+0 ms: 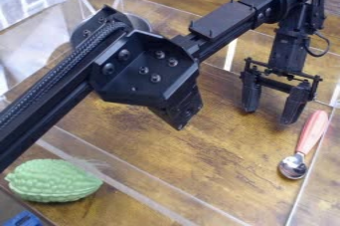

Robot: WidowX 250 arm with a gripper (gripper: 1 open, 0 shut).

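Note:
My black gripper points down at the right of the camera view, its two fingers apart with nothing seen between them, low over the wooden table. Just below and right of it lies a scoop with a pink handle and a metal head. A pale green bumpy vegetable, like a bitter melon, lies at the lower left, well away from the gripper.
Clear plastic edging runs round the work area. A blue object shows at the bottom left corner. My arm covers much of the upper left, partly hiding a metallic object behind it. The middle foreground is bare.

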